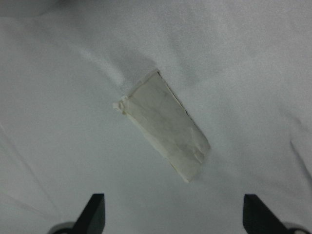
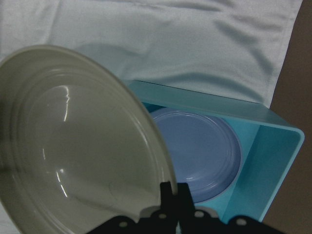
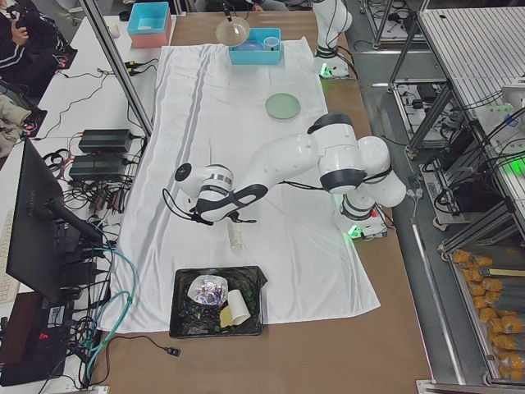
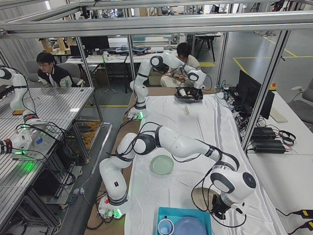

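Observation:
My left gripper is open above a flat translucent paper-like packet (image 1: pixel 163 124) lying on the white cloth. My right gripper is shut on the rim of a beige plate (image 2: pixel 78 131), lifted beside and partly over a blue bin (image 2: pixel 265 165) holding a blue plate (image 2: pixel 195 151) and a cup (image 4: pixel 165 227). A pale green plate (image 3: pixel 283 106) lies on the cloth in front of the bin.
A black-lined tray (image 3: pixel 189 320) with foil, a white roll and a yellow item stands at the near end. A monitor (image 3: pixel 37 230) and cables line the left; cloth (image 3: pixel 303 263) between holds the packet and the green plate.

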